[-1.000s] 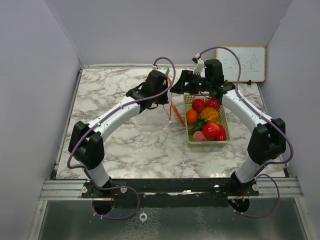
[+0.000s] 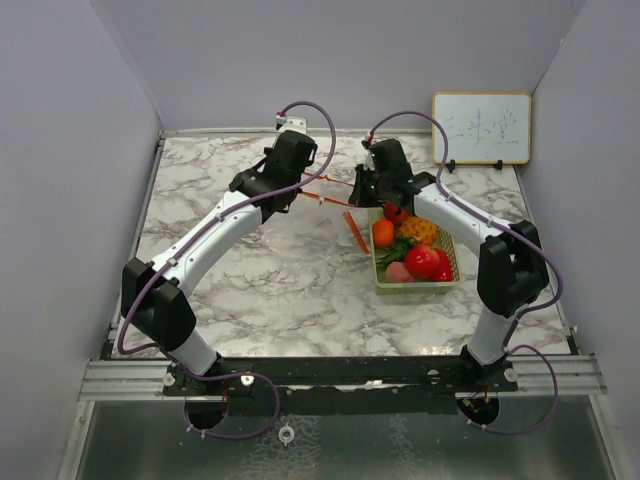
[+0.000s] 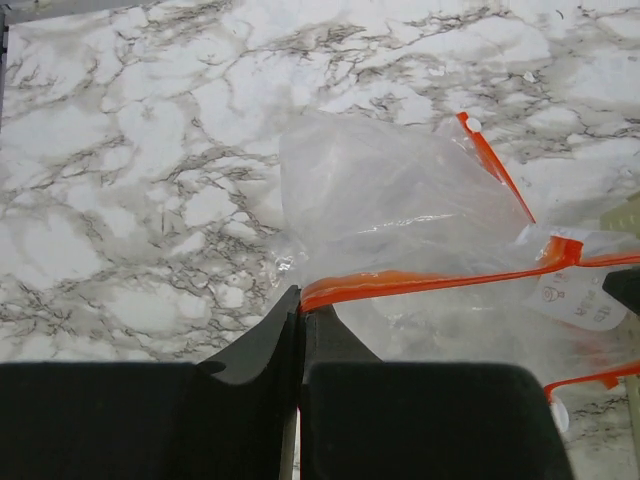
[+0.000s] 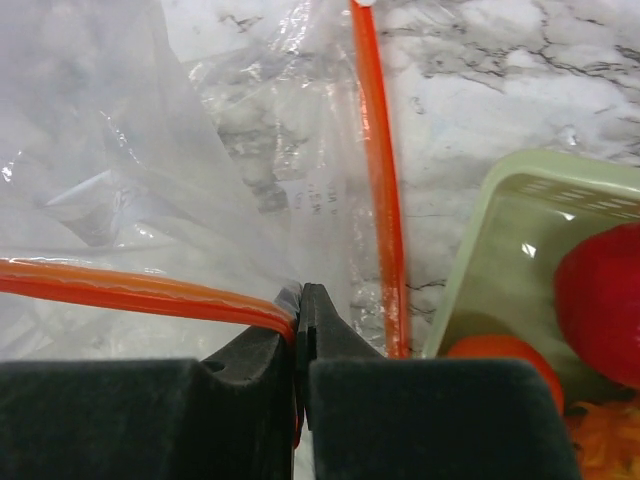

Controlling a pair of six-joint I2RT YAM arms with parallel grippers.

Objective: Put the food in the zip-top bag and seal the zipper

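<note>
A clear zip top bag (image 2: 310, 235) with orange zip strips lies in the middle of the table, with no food visible in it. My left gripper is shut on the orange edge at one side of its mouth. The right gripper is shut at the other end, the orange strip bending in between its fingertips. Between them the strip (image 3: 430, 282) runs nearly straight. Food fills the green basket (image 4: 460, 270) beside the bag: an orange (image 2: 383, 233), red pieces (image 2: 421, 261), a yellow-orange piece (image 2: 418, 230) and greens (image 2: 393, 252).
A separate orange strip (image 2: 356, 232) lies along the basket's left side. At the back right stands a small whiteboard (image 2: 482, 128). The marble table is clear to the left and in front.
My left gripper has moved left, drawing the bag's orange edge out wide. The right gripper has come left and slightly down to the bag's mouth. Food and basket have not moved.
</note>
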